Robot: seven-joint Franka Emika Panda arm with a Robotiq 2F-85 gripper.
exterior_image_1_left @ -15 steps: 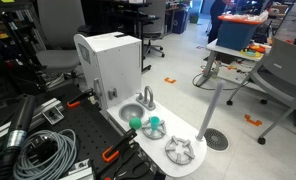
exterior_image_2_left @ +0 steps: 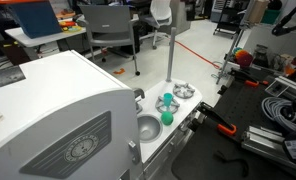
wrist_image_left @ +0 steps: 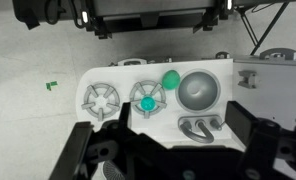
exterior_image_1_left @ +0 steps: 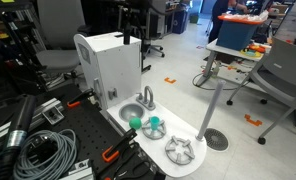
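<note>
A green round object (wrist_image_left: 171, 79) rests on the white toy kitchen top (wrist_image_left: 123, 132), close beside the sink bowl (wrist_image_left: 198, 90). A small teal cup-like object (wrist_image_left: 148, 103) sits on the burner (wrist_image_left: 136, 94) nearer the sink; exterior view 2 shows this teal object (exterior_image_2_left: 168, 99) standing there, with the green one (exterior_image_2_left: 166, 117) near the counter's edge. My gripper is open above the kitchen, its dark fingers wide apart at the bottom of the wrist view and nothing between them. In exterior view 1 dark gripper parts show at the top, over the white cabinet.
A second burner (wrist_image_left: 101, 101) and a faucet (wrist_image_left: 198, 129) are on the counter. The white cabinet (exterior_image_1_left: 113, 65) rises beside the sink, and a thin upright post (exterior_image_1_left: 210, 110) stands at the other end. A dark table with orange-handled clamps (exterior_image_1_left: 118, 148) borders the kitchen.
Dark gripper parts have come into exterior view 1 from the top, above the cabinet. The green and teal objects have not moved.
</note>
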